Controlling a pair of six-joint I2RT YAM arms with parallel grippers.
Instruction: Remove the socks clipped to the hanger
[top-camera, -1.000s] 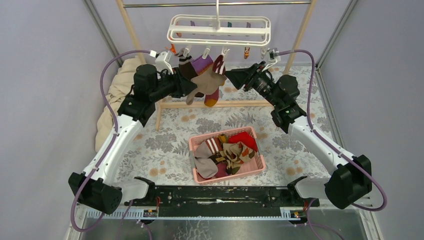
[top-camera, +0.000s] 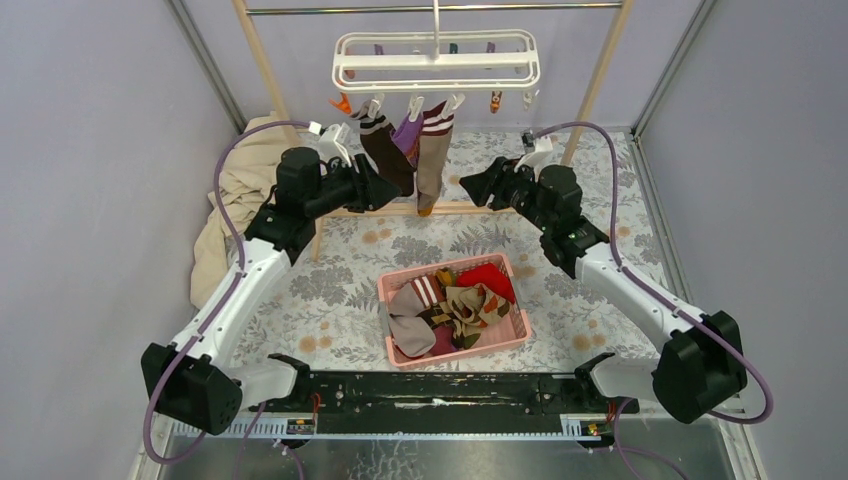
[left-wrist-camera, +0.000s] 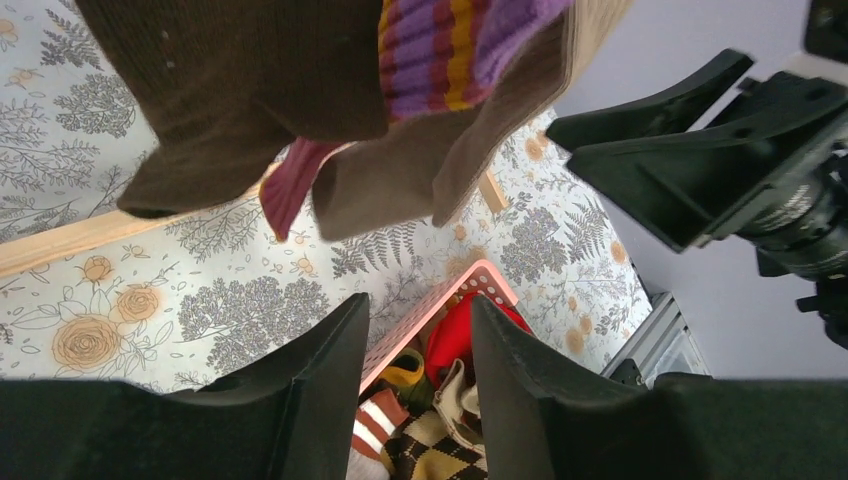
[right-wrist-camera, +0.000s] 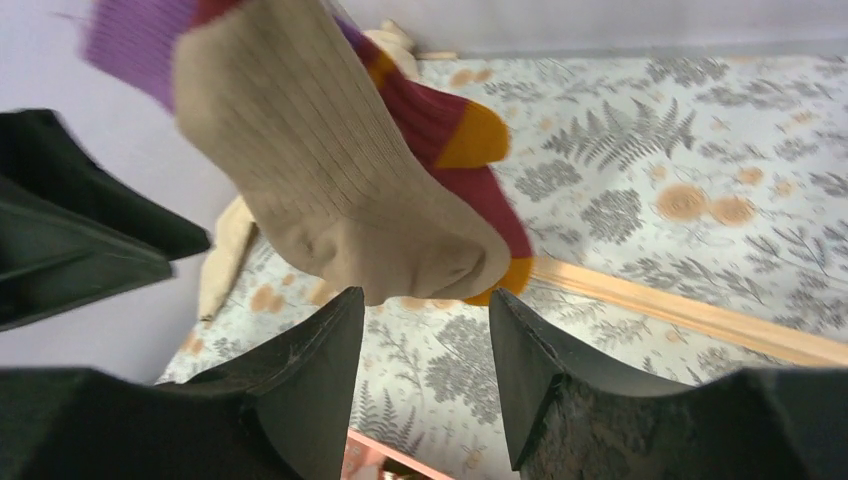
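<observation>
Three socks hang from clips on the white hanger (top-camera: 435, 84): a dark brown one (top-camera: 386, 155), a purple striped one (top-camera: 406, 135) and a tan one with maroon stripes (top-camera: 433, 160). My left gripper (top-camera: 372, 188) is just below and left of them; in the left wrist view its fingertips (left-wrist-camera: 345, 320) point under the socks, apart from them. My right gripper (top-camera: 480, 187) is right of the tan sock, whose lower part (right-wrist-camera: 400, 250) is just beyond the fingertips in the right wrist view. Both grippers look part open, with nothing seen between their fingers.
A pink basket (top-camera: 390, 355) holding several socks stands on the floral mat below. A wooden rack (top-camera: 610, 50) surrounds the hanger, and a beige cloth (top-camera: 240, 180) lies at the left. The mat right of the basket is clear.
The tan sock lay across the purple one, and now hangs straight down beside it. My left gripper moved slightly down; my right gripper moved slightly down. The hanger shifted a little.
</observation>
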